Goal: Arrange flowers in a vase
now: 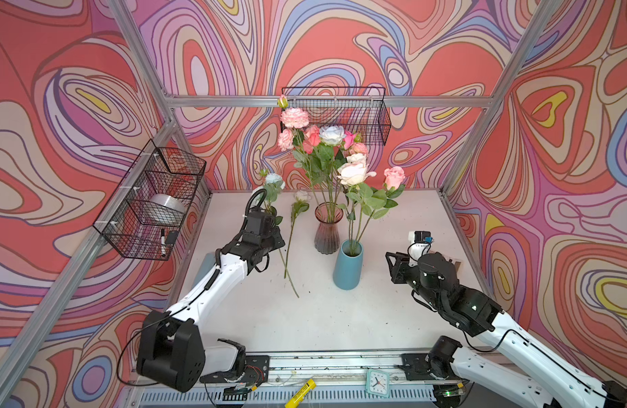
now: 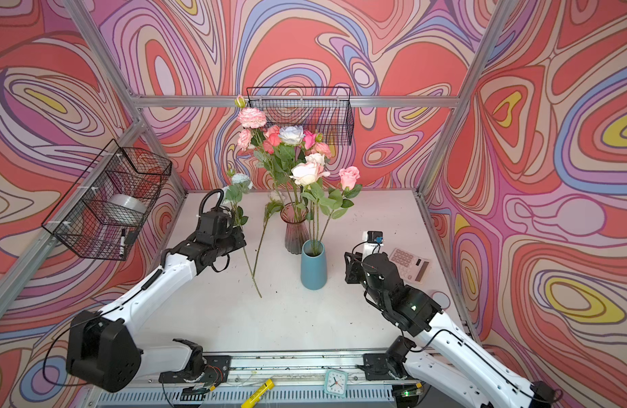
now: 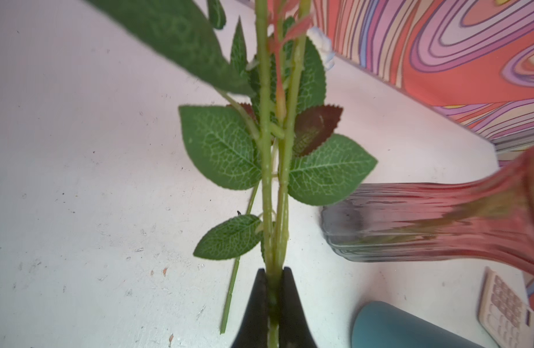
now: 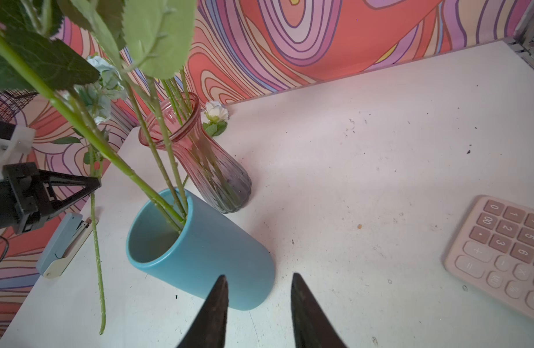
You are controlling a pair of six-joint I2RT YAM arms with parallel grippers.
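Observation:
My left gripper is shut on green flower stems [image 3: 267, 220], raised over the table's left half; a pale blue bloom [image 1: 274, 179] shows above it. A blue vase [image 1: 347, 268] holding white and pink roses [image 1: 354, 173] stands mid-table. Behind it, a pink-tinted glass vase [image 1: 327, 234] holds a tall bouquet [image 1: 312, 136]. Another stem [image 3: 235, 272] with a white flower [image 4: 216, 110] lies on the table, left of the vases. My right gripper hangs open and empty to the right of the blue vase.
A calculator [image 4: 498, 249] lies at the right. A stapler-like object [image 4: 64, 243] is at the left. Wire baskets [image 1: 150, 204] hang on the left and back walls. The table's front [image 1: 313, 326] is clear.

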